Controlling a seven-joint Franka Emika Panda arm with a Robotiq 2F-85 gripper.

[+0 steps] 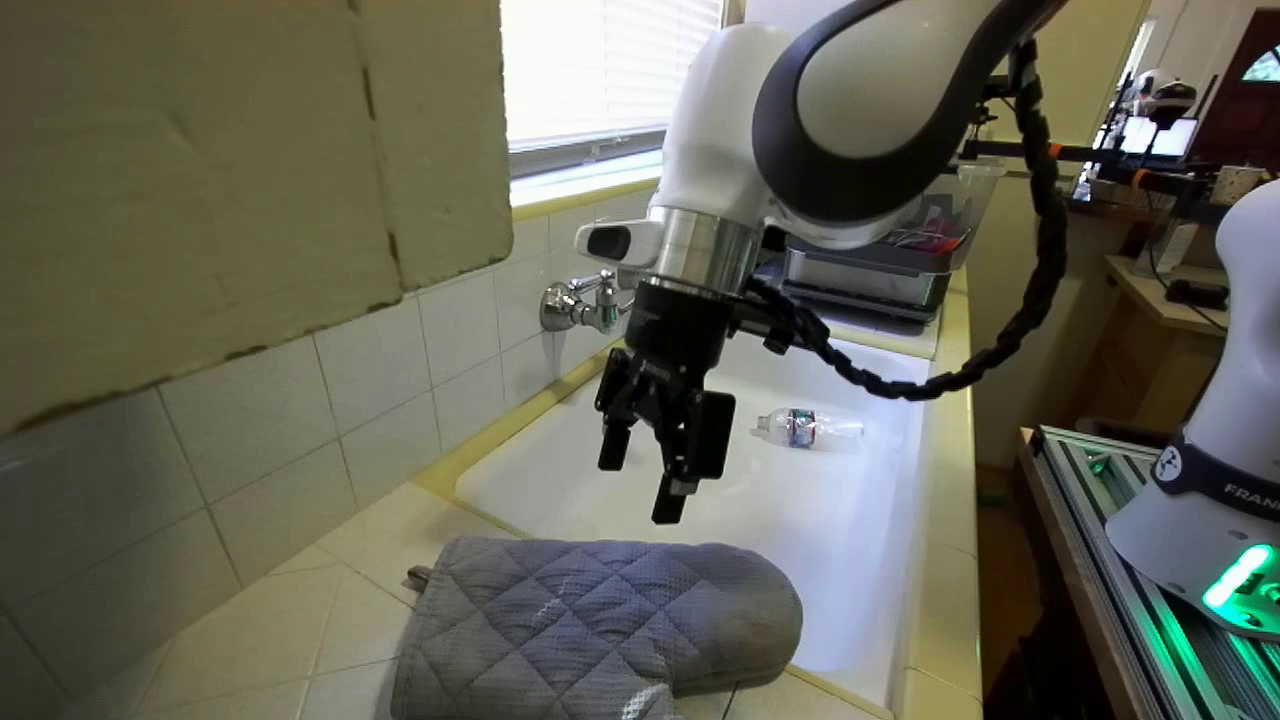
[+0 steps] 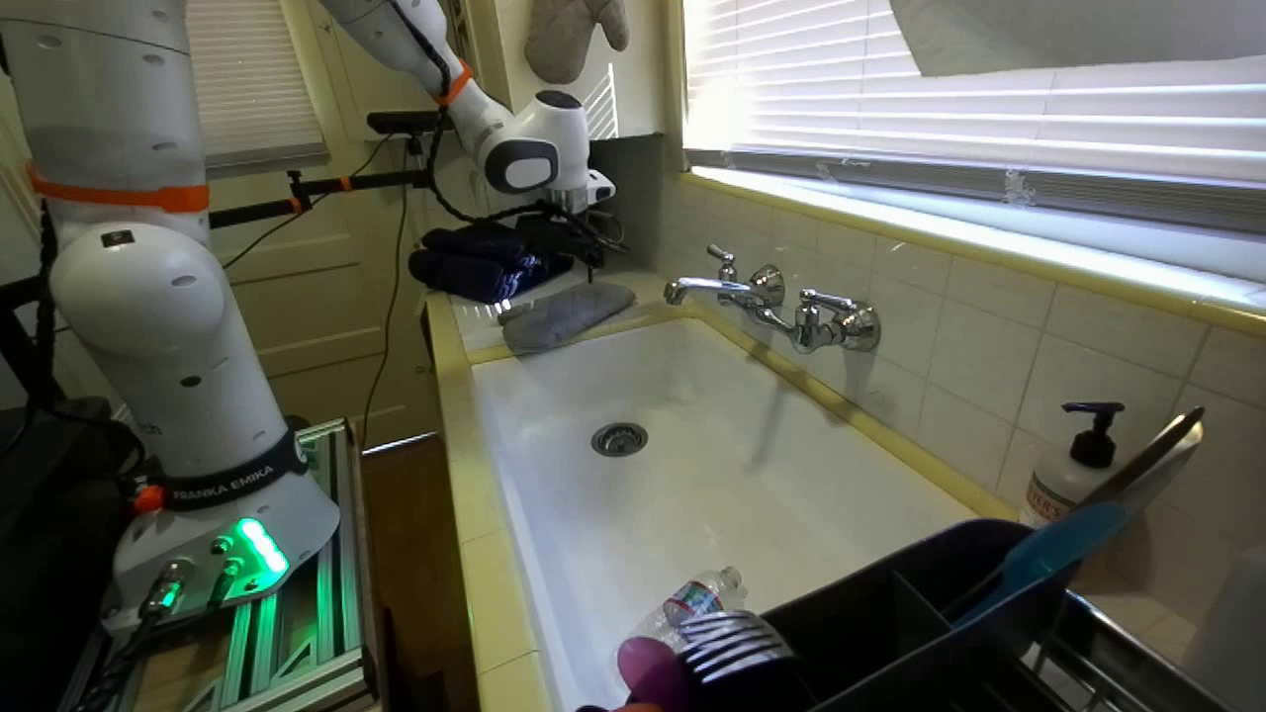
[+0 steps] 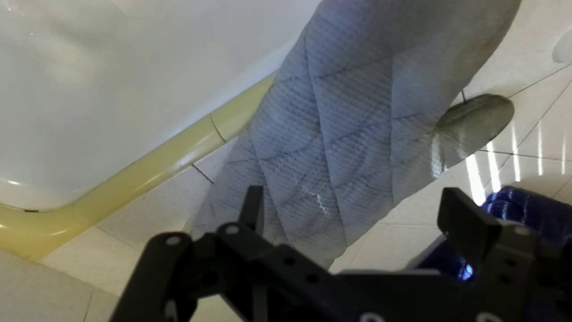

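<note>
A grey quilted oven mitt lies on the tiled counter at the near end of the white sink. My gripper hangs tilted above the sink end, close to the mitt but apart from it, its fingers open. In the wrist view the mitt stretches diagonally beneath the gripper, its thumb pointing right, with nothing held between the fingers. In the second exterior view the mitt appears below the dark gripper, whose fingers are hard to make out there.
A clear plastic bottle lies in the sink. Chrome taps project from the tiled wall. Dark blue shiny cloth sits on the counter beside the mitt. A black utensil caddy and soap bottle occupy the sink's other end.
</note>
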